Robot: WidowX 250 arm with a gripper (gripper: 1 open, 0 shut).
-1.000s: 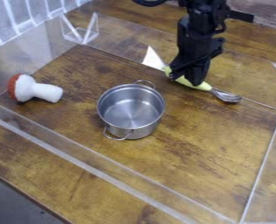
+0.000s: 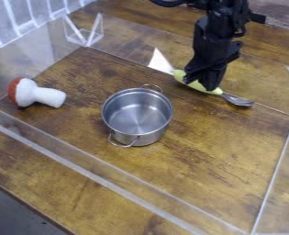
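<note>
A black robot gripper (image 2: 205, 75) hangs over the back right of the wooden table, low at a spoon (image 2: 234, 97) with a pale yellow-green handle and metal head. Its tips are at the handle; whether they hold it is unclear, as the dark fingers blend together. A steel pot (image 2: 136, 116) with two handles stands at the middle. A white object with a red cap (image 2: 37, 94), like a toy mushroom, lies on its side at the left.
Clear plastic walls (image 2: 61, 156) edge the work area on the wooden table (image 2: 183, 193). The front right of the table is bare. A small white triangular piece (image 2: 161, 59) is behind the spoon.
The gripper has shifted slightly to the right and up in the view. The pot and the red-capped object have not moved.
</note>
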